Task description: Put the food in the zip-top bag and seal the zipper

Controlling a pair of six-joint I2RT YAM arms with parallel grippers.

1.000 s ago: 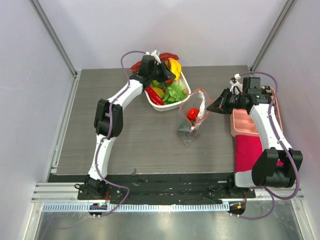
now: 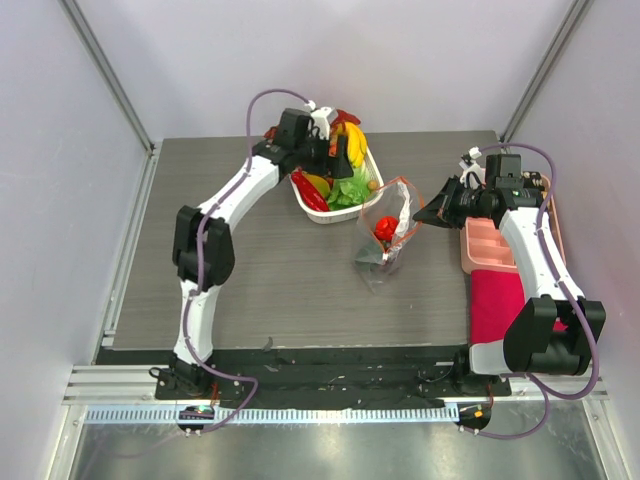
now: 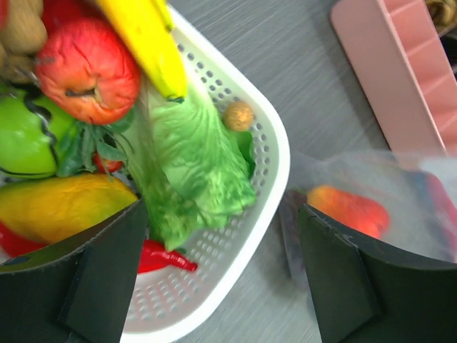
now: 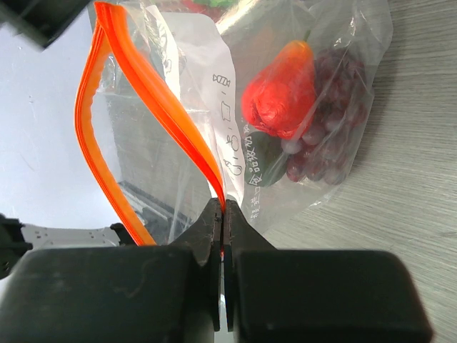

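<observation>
My left gripper [image 2: 335, 155] hangs open over the white basket [image 2: 318, 216] of food; the left wrist view shows lettuce [image 3: 200, 150], a red apple [image 3: 88, 71], a banana [image 3: 146, 39] and red peppers beneath it, nothing between the fingers. The zip bag [image 2: 375, 260] stands right of the basket, with a red pepper [image 4: 278, 93], grapes [image 4: 328, 143] and a dark green item inside. My right gripper is shut on the orange zipper edge [image 4: 171, 114] of the bag, whose mouth gapes.
A pink container [image 2: 485, 250] and a red cloth [image 2: 494, 305] lie at the right under the right arm. The table [image 2: 240, 290] is clear at the left and front.
My left arm has shifted slightly over the basket, its gripper turning. The right arm and bag look unmoved.
</observation>
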